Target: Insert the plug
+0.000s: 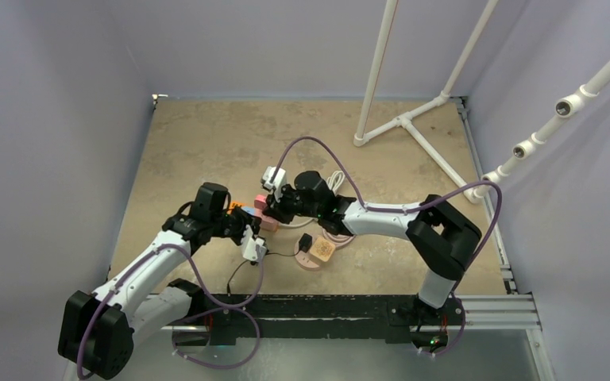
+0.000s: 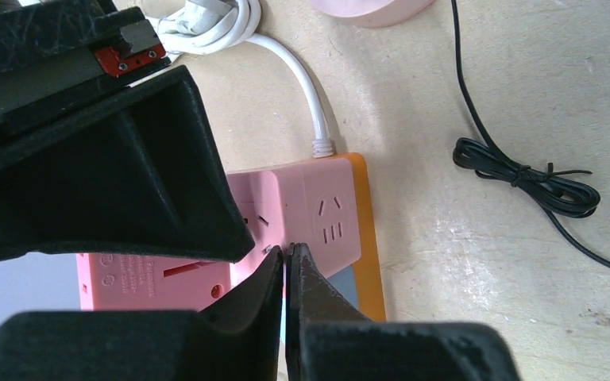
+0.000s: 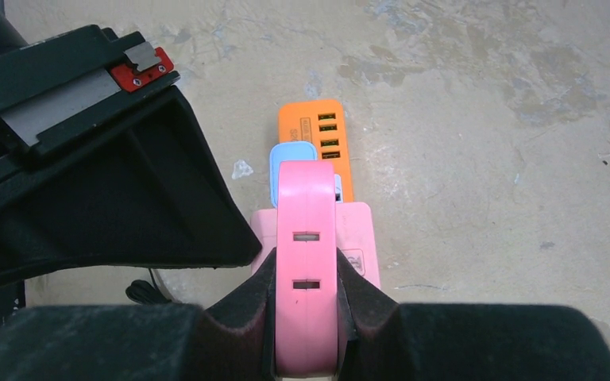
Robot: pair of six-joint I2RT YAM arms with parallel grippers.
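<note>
My right gripper is shut on a pink plug-in adapter at a power strip, whose orange body with USB ports and light-blue block lie beyond it. In the left wrist view the pink socket face has a white cord leaving its end. My left gripper is shut, its fingertips at the pink housing, nothing visible between them. A black adapter plug with a thin cable lies right of the strip in the top view, apart from it.
A pink round base with a wooden-topped block sits near the front. Coiled white cord lies behind the right arm. A black cable bundle lies beside the strip. The back of the table is clear; white pipe frames stand at the right.
</note>
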